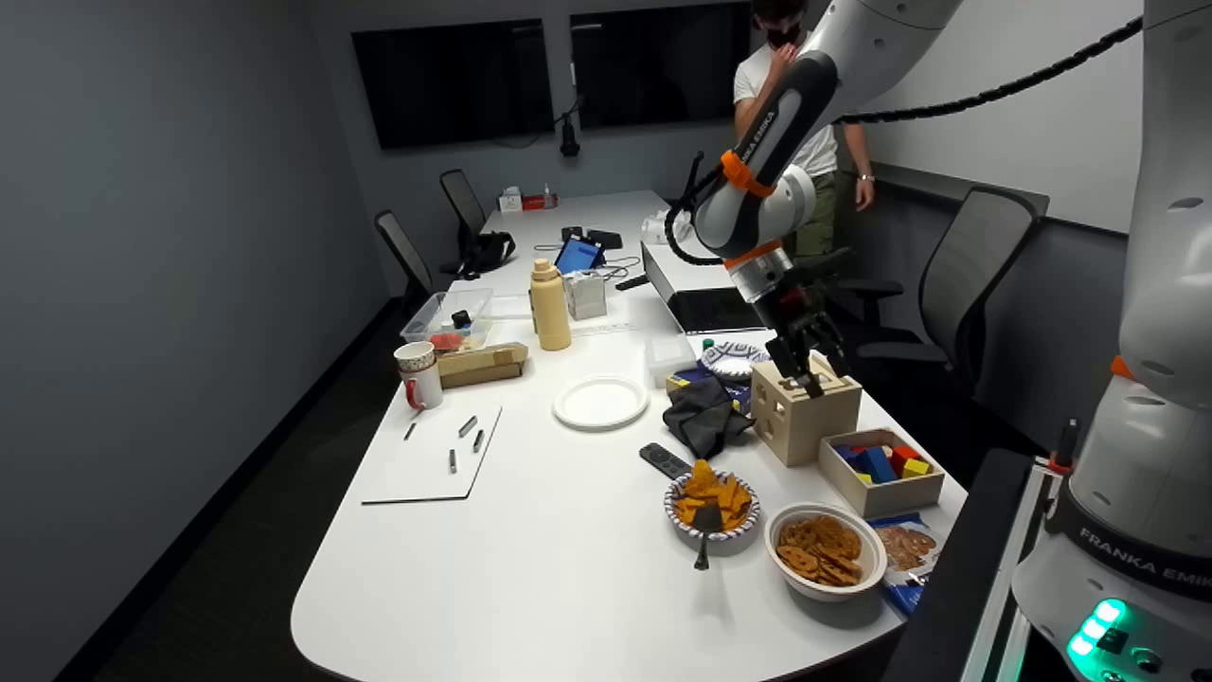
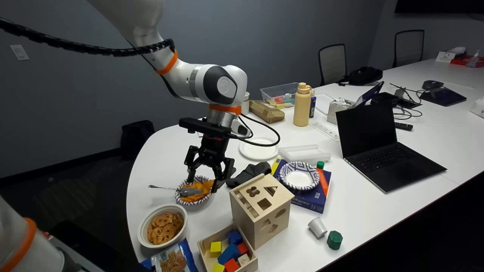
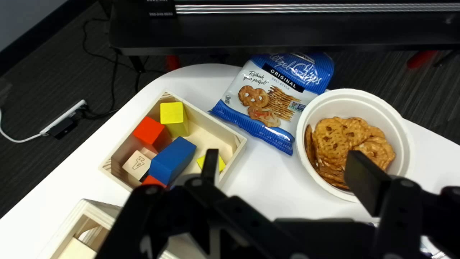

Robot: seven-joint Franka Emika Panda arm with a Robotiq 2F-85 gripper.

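My gripper is open, and no object lies between its spread fingers. It hangs above the table, tilted, with all the objects below it. In the wrist view a wooden tray (image 3: 214, 118) of coloured blocks is at the left, holding a blue block (image 3: 173, 159), a red block (image 3: 151, 133) and a yellow block (image 3: 174, 118) among others. A white bowl (image 3: 401, 129) of pretzel crisps is at the right. Between them lies a blue pretzel bag (image 3: 276, 97). The wooden shape-sorter box (image 2: 261, 210) stands beside the tray.
A patterned bowl (image 1: 713, 506) of orange chips has a spatula in it. Behind are a black cloth (image 1: 706, 419), an empty white plate (image 1: 599, 403), a tan bottle (image 1: 550, 305) and an open laptop (image 2: 385, 152). The table's near left part is clear.
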